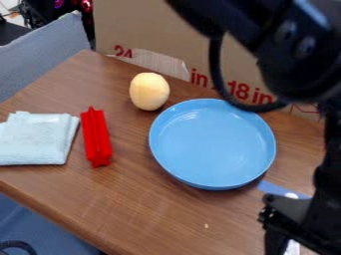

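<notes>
A light blue plate lies on the wooden table. To its left sit a red oblong object and a folded pale cloth; a yellow potato-like object is behind them. The black gripper is low at the right edge, right of and in front of the plate, over a thin blue and white object that is mostly hidden beneath it. Its fingers are dark and partly cut off, so their spacing is unclear.
A cardboard box forms the back wall, and a grey padded edge runs along the left. The near middle of the table is bare. The arm fills the upper right.
</notes>
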